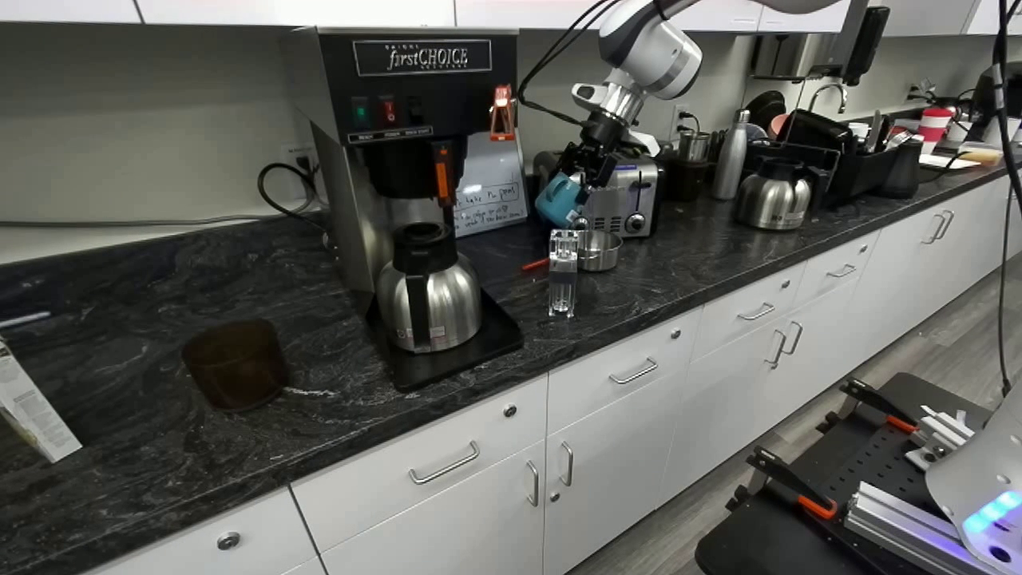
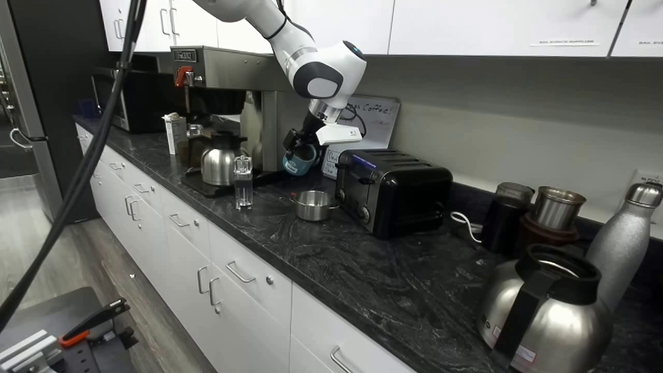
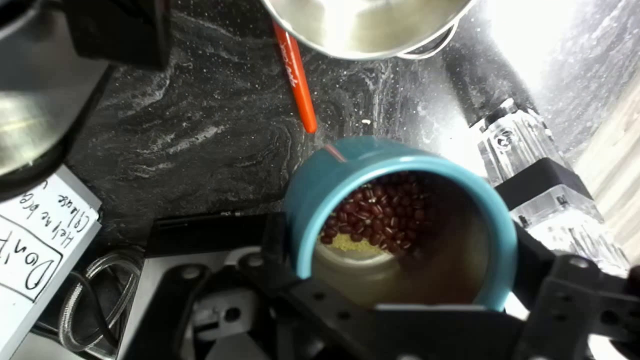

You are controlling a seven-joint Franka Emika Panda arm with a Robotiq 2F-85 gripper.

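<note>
My gripper is shut on a teal mug (image 3: 360,150), its fingers on either side of the mug's body. Dark red beans (image 3: 384,210) and a little yellow matter lie inside the mug. In the first exterior view the mug (image 1: 561,200) hangs tilted above the counter, in front of the toaster. A steel pot (image 2: 314,205) rests on the counter close by; only part of that pot (image 3: 366,30) shows at the top of the wrist view. Beside it lies a red marker (image 3: 295,81).
A clear grinder (image 1: 562,273) stands upright near the pot. The coffee maker with its carafe (image 1: 428,302) is on one side, the toaster (image 2: 394,192) on the other. A whiteboard (image 1: 490,196) leans behind. Bare counter (image 2: 398,286) lies in front of the toaster.
</note>
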